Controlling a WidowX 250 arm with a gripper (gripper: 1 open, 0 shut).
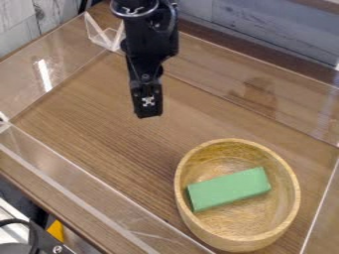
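Observation:
My black gripper (149, 99) hangs over the middle-left of the wooden tray, open, with nothing seen between its fingers. A tan round bowl (240, 230) sits at the lower right, apart from the gripper, with a green block (228, 190) lying inside it.
The wooden surface (106, 149) is clear around and below the gripper and to the upper right. A pale wall (265, 30) runs along the back, and white netting or plastic shows at the upper left. Cables and a yellow piece lie outside the lower-left edge.

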